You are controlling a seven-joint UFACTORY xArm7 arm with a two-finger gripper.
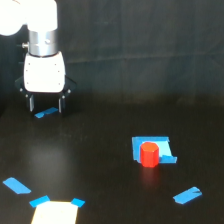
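Note:
A red cylinder (149, 154) stands upright at the right of the dark table, on or just in front of a taped blue square (136, 148) with a pale middle. My white arm comes down at the upper left. Its gripper (46, 104) is open there, its two dark fingers well apart and nothing seen between them. A wide stretch of table separates it from the cylinder.
Blue tape strips lie at the left (16, 186), at the lower right (187, 195) and behind the gripper. A pale square (54, 214) with blue corners is cut off by the bottom edge. The table's middle is clear.

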